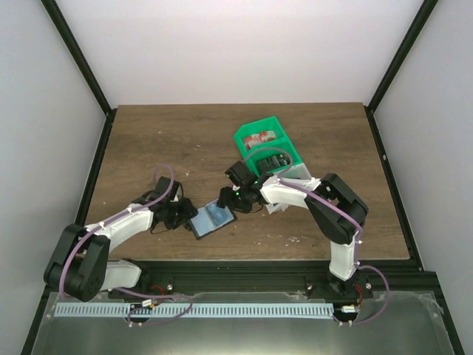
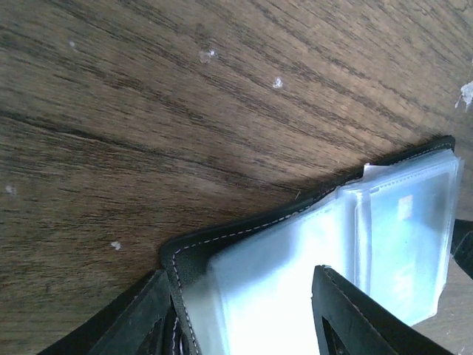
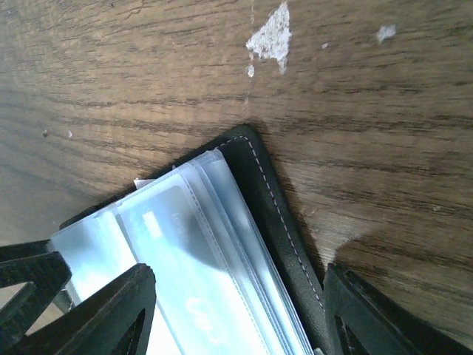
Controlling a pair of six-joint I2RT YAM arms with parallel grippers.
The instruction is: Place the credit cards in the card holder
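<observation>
The card holder (image 1: pixel 211 220) lies spread on the table between the two arms, black-edged with clear pale pockets. In the left wrist view, my left gripper is part open at one end of the holder (image 2: pixel 284 262); one finger is outside the black edge, the other over a pocket. At the opposite end, my right gripper is also part open, one finger over a clear pocket and the other beside the black stitched edge (image 3: pixel 275 194). Neither view shows a card between the fingers. Whether the fingers touch the holder cannot be told.
Behind the right arm stands a green divided bin (image 1: pixel 244 133) with red-and-white packs (image 1: pixel 260 138) in one section and dark items (image 1: pixel 273 163) in another. A white object (image 1: pixel 299 171) is partly hidden beside it. The wooden table (image 1: pixel 162 133) is clear at the back left.
</observation>
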